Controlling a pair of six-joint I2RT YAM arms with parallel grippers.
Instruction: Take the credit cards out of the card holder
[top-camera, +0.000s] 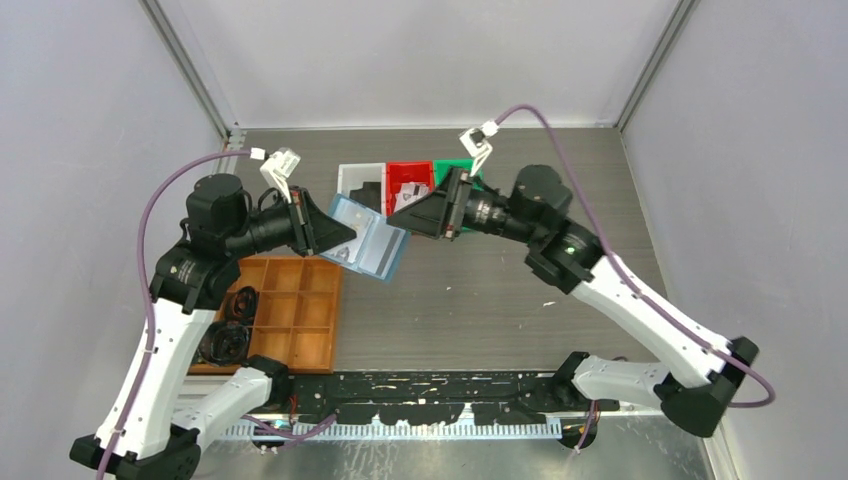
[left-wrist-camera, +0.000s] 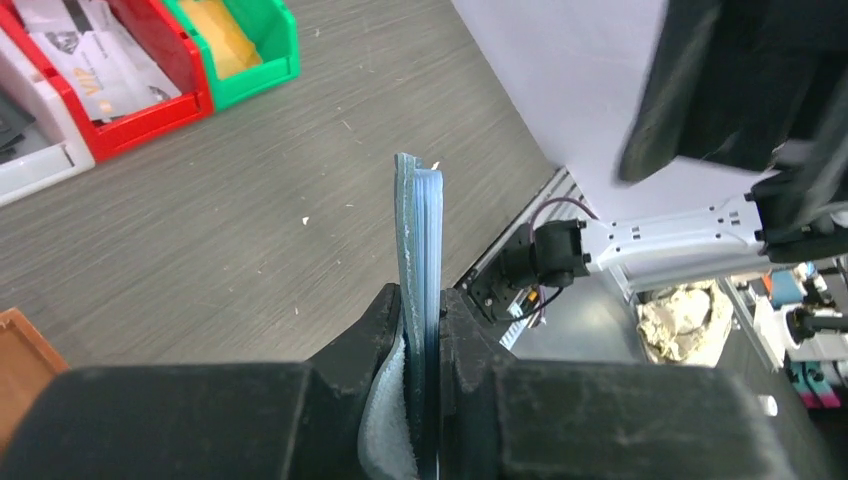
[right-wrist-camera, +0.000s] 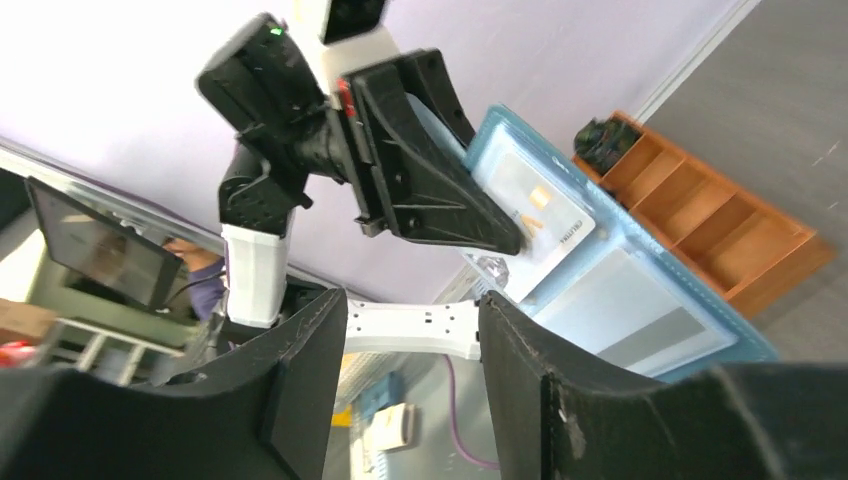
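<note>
The light blue card holder hangs in my left gripper, which is shut on it; the left wrist view shows it edge-on between the fingers. In the right wrist view its clear pockets hold white cards. My right gripper is beside the holder's upper right, with a gap between its fingertips in its own wrist view and no card visible between them; in the left wrist view it looms blurred at upper right.
An orange divided tray with black cables lies at lower left. White, red and green bins stand at the back. The middle and right of the table are bare.
</note>
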